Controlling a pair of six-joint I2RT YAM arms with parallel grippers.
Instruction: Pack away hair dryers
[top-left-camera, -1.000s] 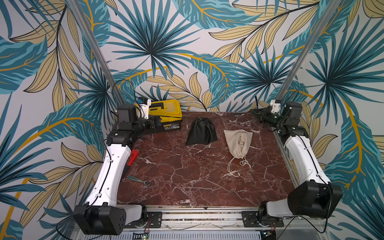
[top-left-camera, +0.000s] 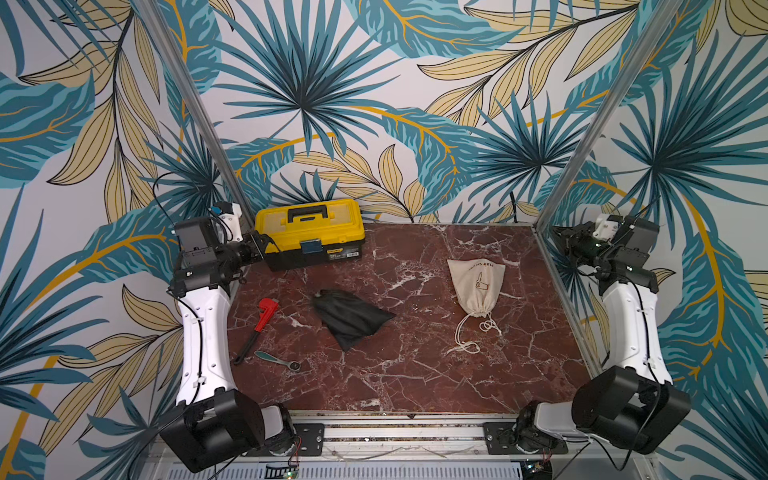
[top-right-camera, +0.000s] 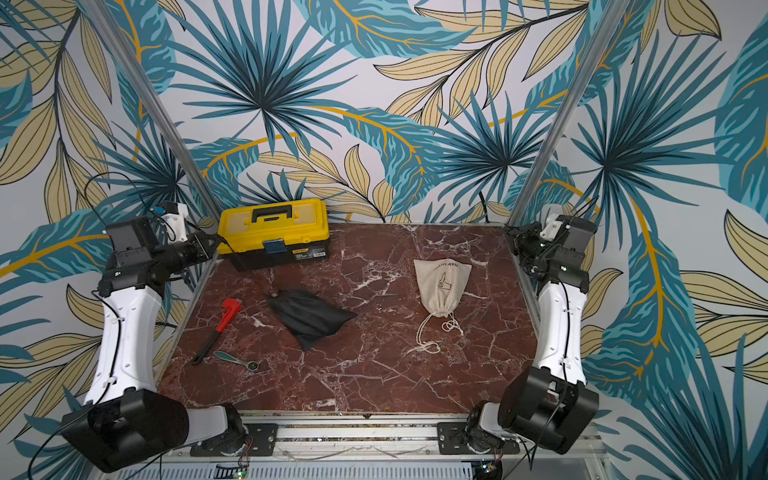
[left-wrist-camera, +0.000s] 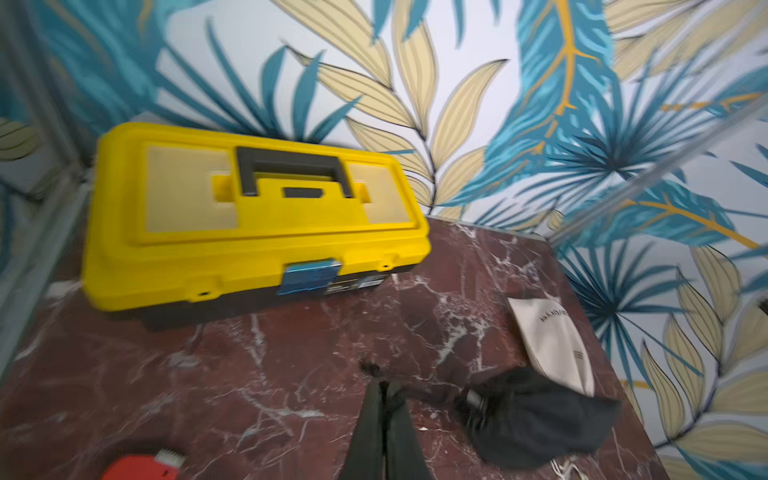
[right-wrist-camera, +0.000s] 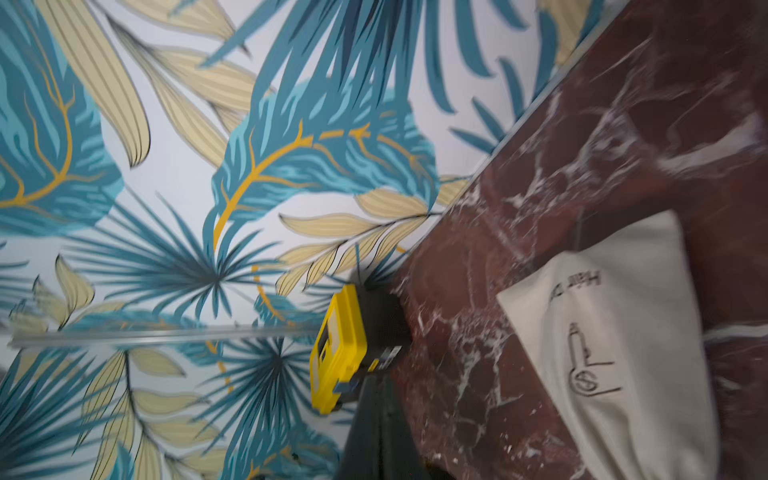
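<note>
A black drawstring bag (top-left-camera: 352, 320) is in the air left of the middle of the table in the top views; it is blurred in the left wrist view. Right of it, the beige drawstring bag (top-left-camera: 476, 288) lies flat with a hair dryer print and its cords towards the front. No bare hair dryer shows. My left gripper is shut, beside the toolbox at the table's left edge. A blurred dark strand of the black bag (left-wrist-camera: 528, 420) reaches towards its tips; I see no hold. At the right edge my right gripper is shut, nothing visible between its fingers.
A yellow and black toolbox (top-left-camera: 312, 232) stands in the back left corner, close to my left gripper. A red pipe wrench (top-left-camera: 264, 316) and a teal ratchet (top-left-camera: 277, 361) lie at the front left. The table's front right is bare.
Both arms have swung outwards to the table's sides. The black bag, upright at the back middle before, has come forward and left and now swings in the air. The beige bag has stayed put.
</note>
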